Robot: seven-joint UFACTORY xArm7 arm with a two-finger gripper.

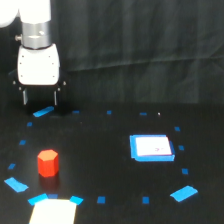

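Observation:
My gripper (pixel 40 98) hangs at the upper left in the camera view. Its two thin fingers stand wide apart and the space between them is empty, so it is open. Well below it in the picture, a red hexagonal block (pixel 48 163) rests on the black table, apart from the gripper. Right of centre lies a white rectangle with a blue border (pixel 153 146). A pale cream square (pixel 53 212) is partly cut off by the bottom edge.
Blue tape strips (pixel 184 193) and several small blue squares mark the black table (pixel 105 165). Between the red block and the blue-bordered rectangle the surface is clear. A dark curtain (pixel 140 50) closes off the back.

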